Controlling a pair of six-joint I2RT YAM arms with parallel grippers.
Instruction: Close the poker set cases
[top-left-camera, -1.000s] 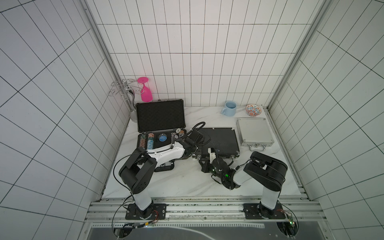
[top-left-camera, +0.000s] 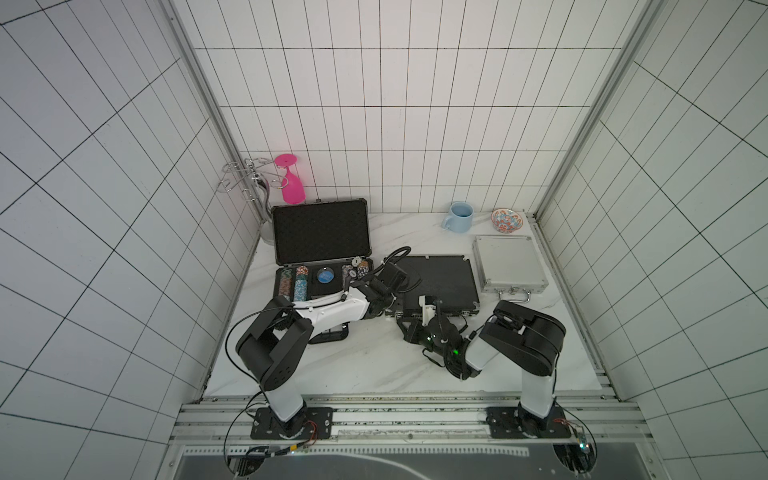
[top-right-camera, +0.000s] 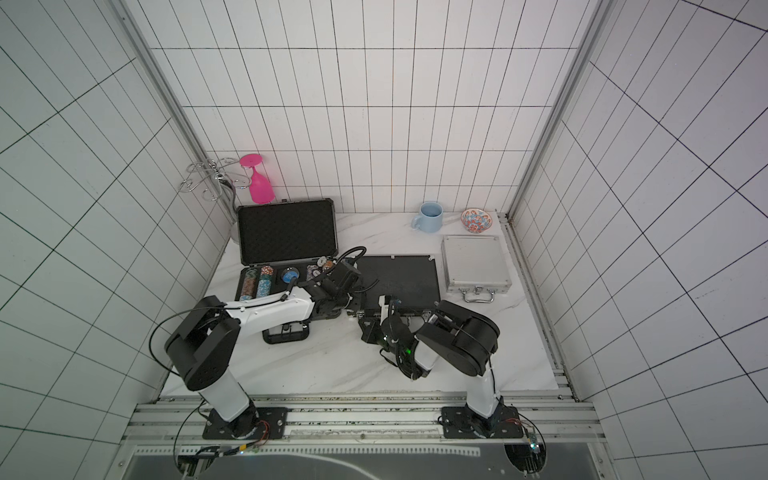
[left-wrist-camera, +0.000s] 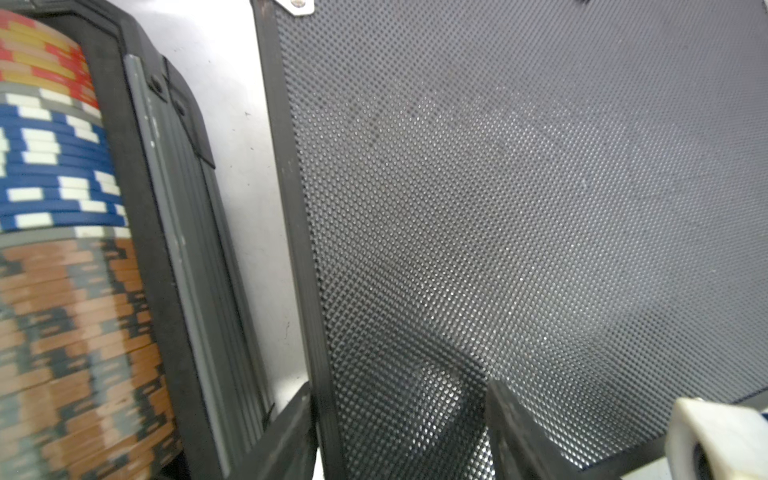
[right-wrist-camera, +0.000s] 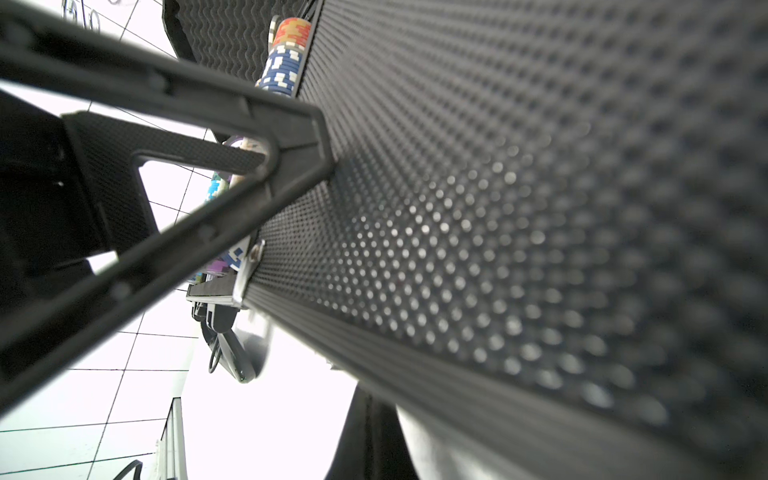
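Observation:
The left poker case (top-left-camera: 321, 230) stands with its lid raised, chips showing in its tray. Beside it, a black case (top-left-camera: 440, 280) lies flat with its textured lid down; its latches line the front edge. My left gripper is at that black case's left front part, one finger outside the left edge and the other over the lid, the case's edge between them. At the front, my right gripper is shut, its tip at the black case's front edge, nothing visible between its fingers. Its contact with the latches cannot be made out.
A silver case (top-left-camera: 510, 264) lies shut at right. Behind are a blue mug (top-left-camera: 458, 217), a patterned bowl (top-left-camera: 506, 220) and a pink glass (top-left-camera: 291, 185) on a wire rack (top-left-camera: 240, 174). The front left counter is clear.
The right arm's elbow has shifted slightly left, its gripper staying at the black case's front. The left arm and both black cases look almost unmoved.

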